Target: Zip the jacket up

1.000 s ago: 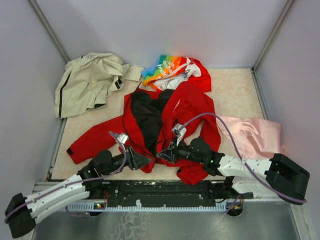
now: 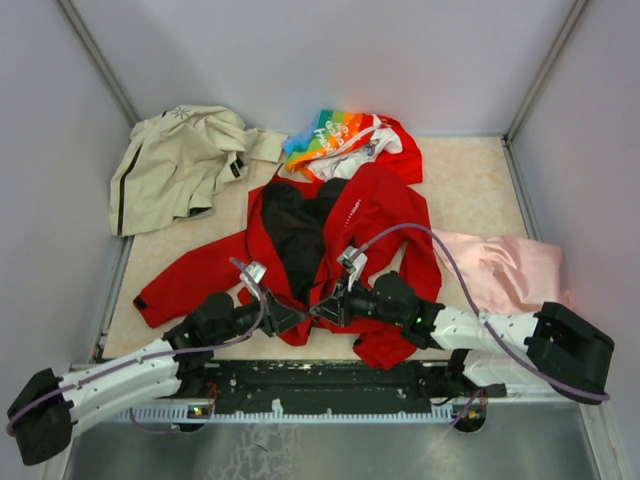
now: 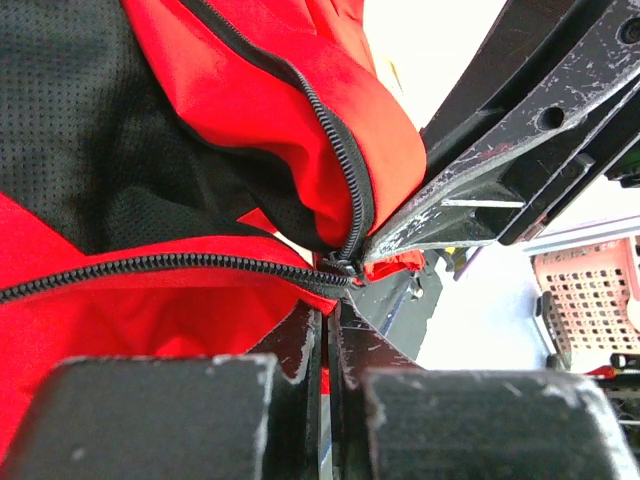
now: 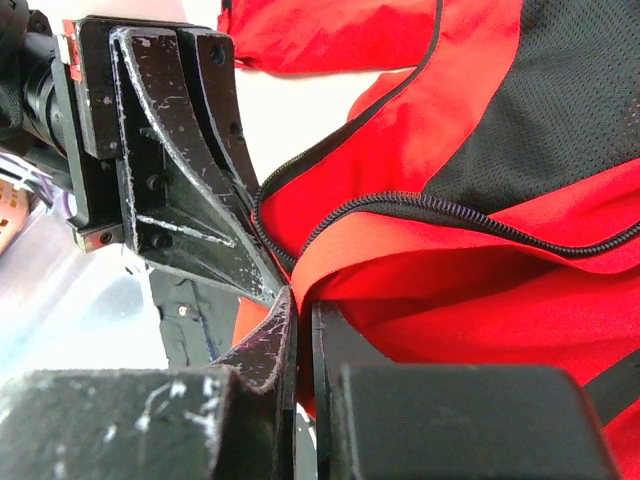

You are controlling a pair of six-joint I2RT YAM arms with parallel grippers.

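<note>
The red jacket (image 2: 380, 210) lies open with black mesh lining (image 2: 295, 235). Two zipper tracks (image 3: 160, 262) meet low at the hem, by a small dark fitting (image 3: 340, 268). My left gripper is shut at the lower track's end, on the jacket's edge there. My right gripper is shut with red fabric at its tips beside the zipper's lower end. In the top view both grippers almost touch at the jacket's bottom middle. Exactly what lies between the fingertips is partly hidden.
A beige garment (image 2: 175, 165) lies back left, a multicoloured garment (image 2: 340, 140) at the back, pink cloth (image 2: 505, 270) at right. The table's front edge is just below the jacket's hem.
In the top view my left arm has shifted slightly up and right toward the right gripper. The right arm and jacket look almost unchanged.
</note>
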